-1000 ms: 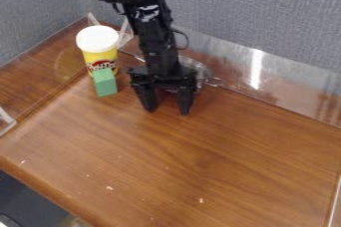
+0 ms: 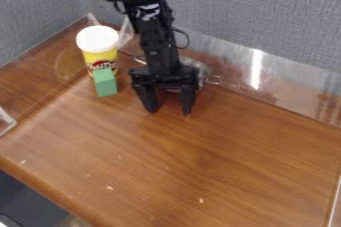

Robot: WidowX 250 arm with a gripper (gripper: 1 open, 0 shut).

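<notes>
My black gripper hangs low over the wooden table at its back middle, fingers pointing down at or near the surface. A silver metallic object is partly hidden behind it; whether anything is between the fingers I cannot tell. Left of the gripper stand a yellow tub with a white lid and, in front of it, a small green block.
Grey padded walls close off the back and left, with clear plastic strips along their base. A clear plastic piece is at the left edge. The front and right of the table are clear.
</notes>
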